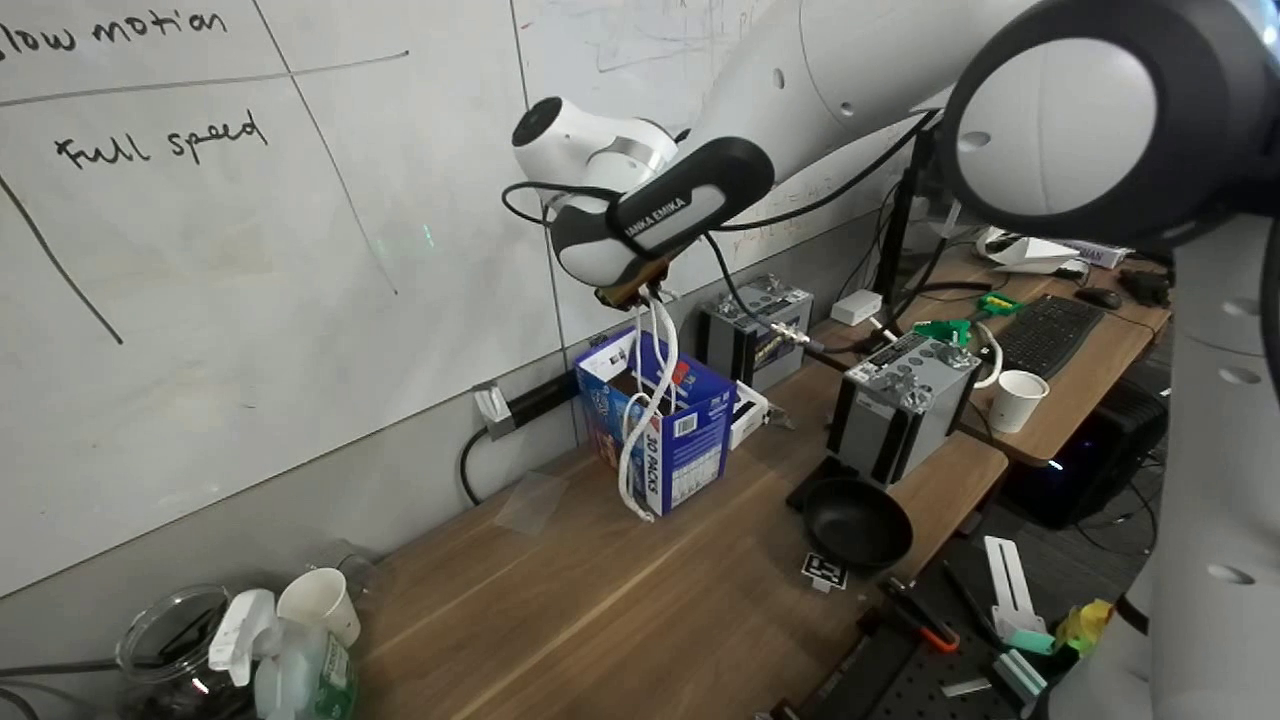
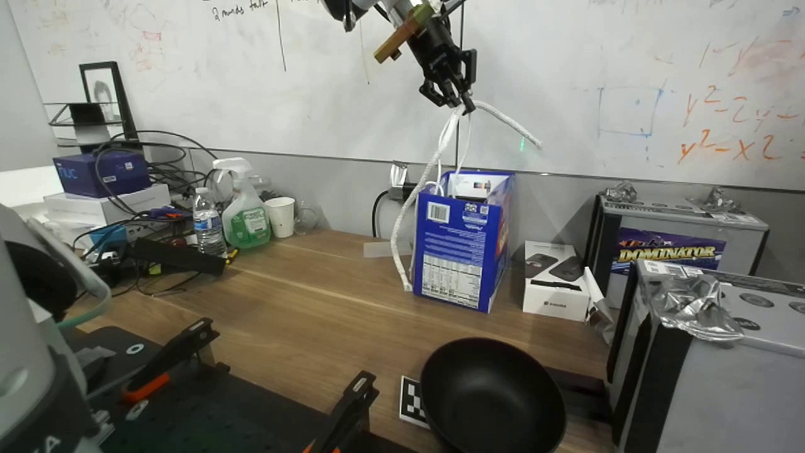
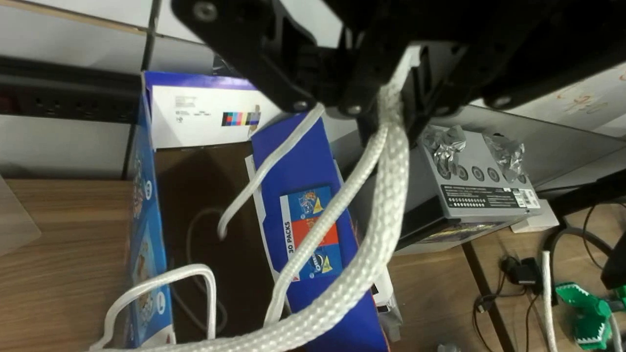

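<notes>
Pinched in my gripper (image 2: 460,108) is a white braided rope (image 3: 381,217), its fingers shut on a bunch of strands. The gripper hangs above an open-topped blue snack box (image 2: 460,249) that stands against the wall. In the wrist view some strands dangle over the box's opening, and thin loops reach toward its dark inside. A thick length (image 2: 400,234) falls outside the box, its end near the table beside the front left corner. Another end (image 2: 513,124) sticks out to the right of the fingers. How deep the inner strands hang is hard to tell.
A white phone box (image 2: 555,283) and grey batteries (image 2: 724,340) stand right of the blue box. The black pan (image 2: 494,396) sits in front. A spray bottle (image 2: 245,207) and paper cup (image 2: 280,216) are at the left. Between them and the box the table is bare except for a flat translucent sheet.
</notes>
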